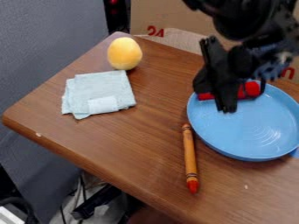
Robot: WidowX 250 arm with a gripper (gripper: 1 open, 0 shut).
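Observation:
My black gripper (218,98) reaches down from the top right to the back part of a blue plate (246,131). A red cylindrical object (251,88) lies at the plate's back, partly hidden behind the gripper, whose fingers are over or around its left portion; whether they hold it I cannot tell. An orange crayon (190,159) with red ends lies on the table just left of the plate.
A yellow rounded object (124,53) and a folded pale cloth (97,93) sit at the left of the wooden table (117,149). Cardboard stands behind. The front middle of the table is clear.

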